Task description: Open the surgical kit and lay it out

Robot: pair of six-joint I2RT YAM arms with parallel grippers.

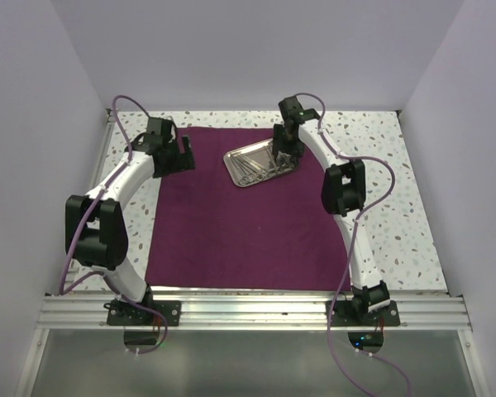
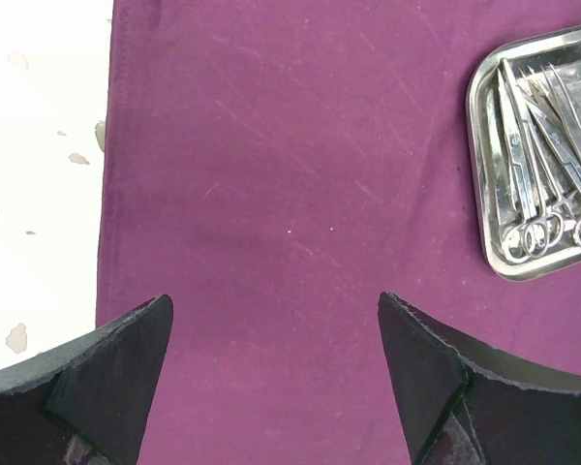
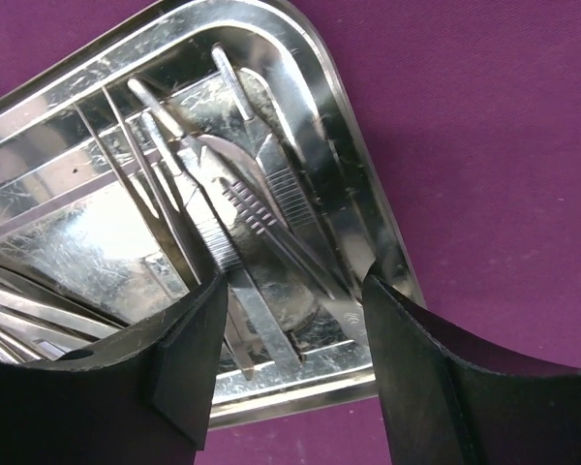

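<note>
A shallow steel tray (image 1: 240,183) rests on the purple cloth (image 1: 246,231), holding several metal instruments. At its right end, in the right wrist view, flat scalpel-like handles (image 3: 255,221) and slender pointed tweezers (image 3: 150,210) lie loose and overlapping. My right gripper is over this end, its fingers apart on either side of several handles; contact with any of them cannot be made out. Ring-handled scissors and clamps (image 2: 535,218) fill the tray's left part. Left of the tray, my left gripper stands open above bare cloth, nothing between its fingers.
Most of the cloth in front of and left of the tray is clear. Speckled white table (image 1: 393,215) shows around the cloth. Grey walls (image 1: 256,58) close off the back and sides.
</note>
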